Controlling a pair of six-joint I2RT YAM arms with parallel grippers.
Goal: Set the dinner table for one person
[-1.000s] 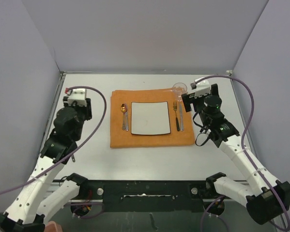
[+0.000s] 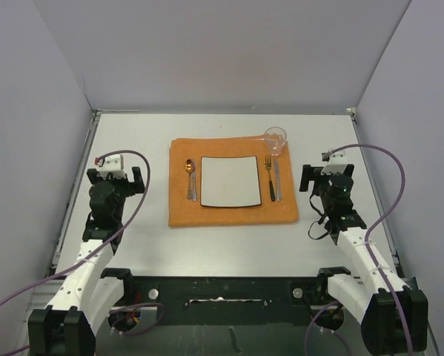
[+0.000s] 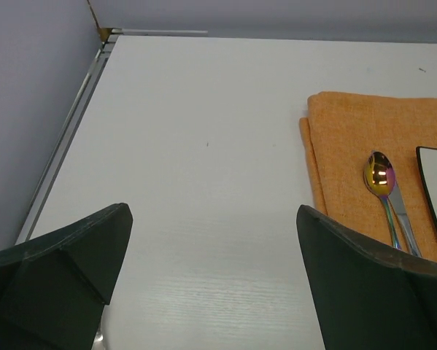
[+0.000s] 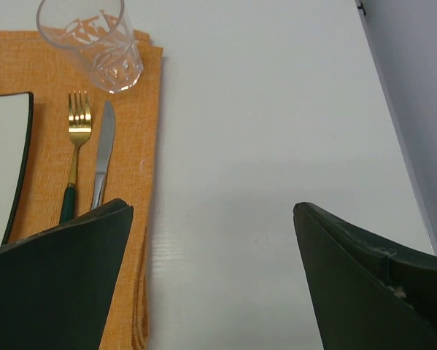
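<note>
An orange placemat (image 2: 233, 219) lies mid-table with a white square plate (image 2: 229, 182) on it. Left of the plate are a spoon (image 2: 189, 169) and a silver piece (image 2: 194, 185); right are a gold-and-green fork (image 2: 268, 170) and a knife (image 2: 277, 182). A clear glass (image 2: 275, 139) stands at the back-right corner. My left gripper (image 2: 115, 176) is open, left of the mat with nothing between its fingers. My right gripper (image 2: 319, 178) is open over bare table right of the mat, holding nothing.
Walls border the table (image 2: 233, 252) at the back and sides. Bare tabletop shows around the mat. A small shiny object (image 3: 98, 339) is partly hidden by the left gripper in its wrist view.
Both arms have pulled back toward the near side and outward, the right gripper moving away from the glass and mat. The table setting looks the same.
</note>
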